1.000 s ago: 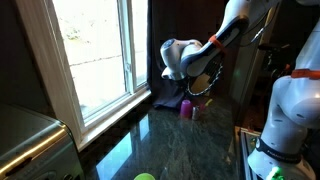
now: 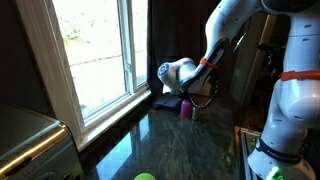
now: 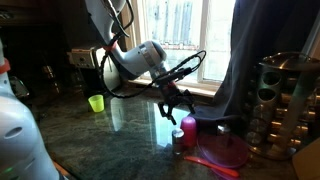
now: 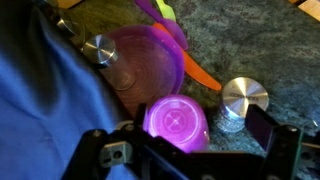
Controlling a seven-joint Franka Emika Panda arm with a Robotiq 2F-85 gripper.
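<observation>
My gripper is open, its fingers wide apart and nothing held between them. In the wrist view, a bright pink cup (image 4: 176, 122) and a small jar with a silver lid (image 4: 243, 97) show between and just beyond the fingers. From the second exterior view, the gripper (image 3: 180, 109) hangs just above the pink cup (image 3: 189, 128) and the silver jar (image 3: 178, 141), which stand close together on the dark counter. Exterior view 1 shows the pink cup (image 2: 185, 108) below the hand, its fingertips hard to make out there.
Beside the cup lies a purplish-pink plate (image 3: 226, 153) bearing another silver-topped jar (image 4: 108, 52). Orange, purple and green utensils lie near it. Dark cloth (image 3: 226, 70) hangs behind; a spice rack (image 3: 275, 95) stands right. A green cup (image 3: 96, 103) is far off across mostly clear counter.
The hand has come down from higher up toward the pink cup and silver jar. The objects on the counter have stayed where they were.
</observation>
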